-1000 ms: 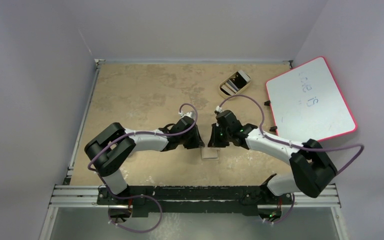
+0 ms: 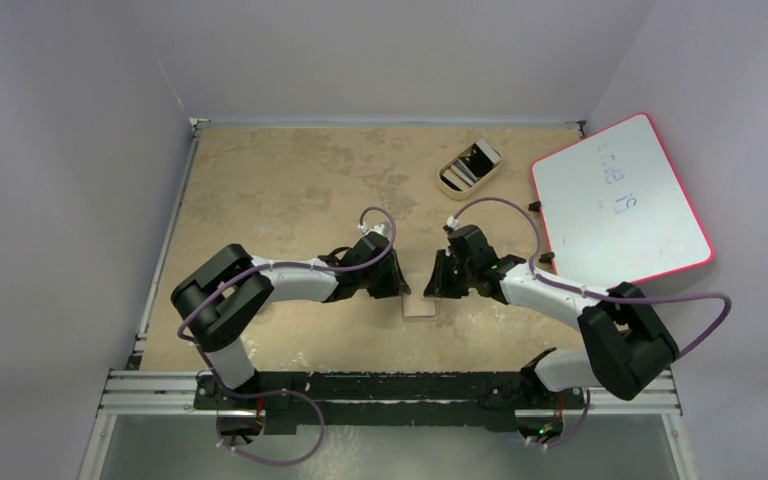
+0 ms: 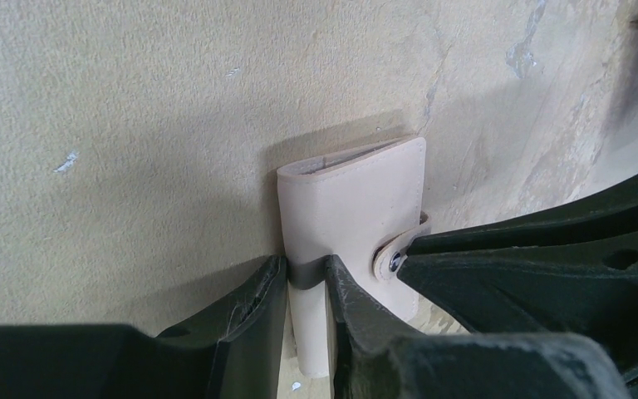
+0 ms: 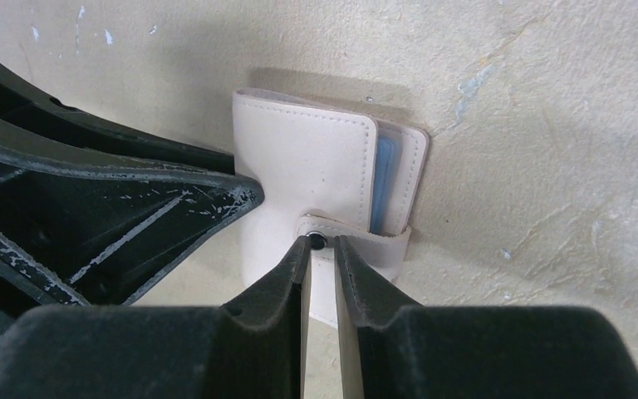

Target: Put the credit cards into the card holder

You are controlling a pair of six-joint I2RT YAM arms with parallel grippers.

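A pale pink leather card holder (image 2: 419,307) lies flat between my two grippers. In the left wrist view its folded flap and snap show (image 3: 365,199), with my left gripper's tips (image 3: 306,268) at its spine, part open. My right gripper is shut at the snap strap (image 4: 370,249), nothing seen held. A blue card (image 4: 384,179) sits inside the holder's open side in the right wrist view.
A tan tray (image 2: 470,167) with several cards stands at the back. A whiteboard with red rim (image 2: 620,200) occupies the right. The table's back left is clear.
The right arm has shifted right across the card holder over the last second. The left arm is almost unmoved.
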